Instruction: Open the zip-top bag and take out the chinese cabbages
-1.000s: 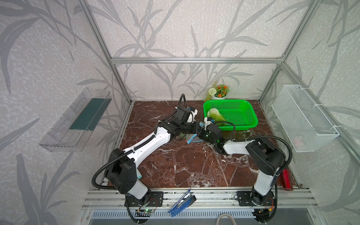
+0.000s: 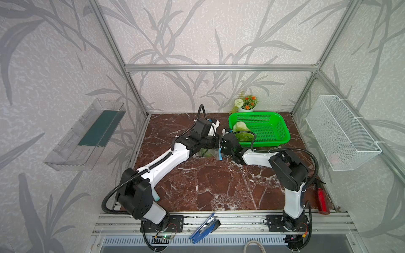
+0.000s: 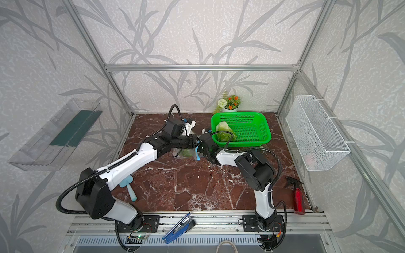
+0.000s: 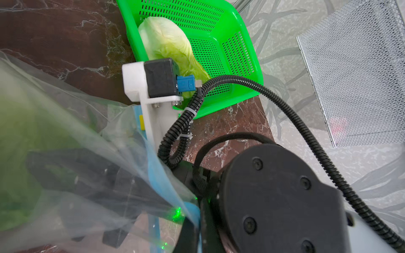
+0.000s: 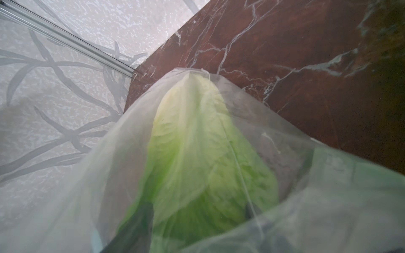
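Observation:
A clear zip top bag [image 5: 295, 126] with a blue top strip holds a green cabbage [image 5: 194, 143], seen through the plastic in the right wrist view. My left gripper [image 2: 217, 142] is shut at the bag's top, with the film and strip draped across it. My right gripper [image 3: 201, 145] faces it, close against the bag; in its wrist view two dark fingers show blurred and apart through the film, with the cabbage beyond them. Another cabbage [image 4: 166, 40] lies in the green basket [image 2: 284, 128] behind the right arm.
Flower pot [image 3: 230, 108] at the back. Wire basket [image 2: 341, 130] on the right wall, clear tray [image 2: 59, 156] on the left, red spray bottle [image 3: 298, 200] at the front right, light blue scoop [image 3: 128, 185] at the front left. The front middle of the table is clear.
My right gripper and arm have moved left and slightly toward the back; the blue strip has swung more upright. The left gripper has shifted slightly.

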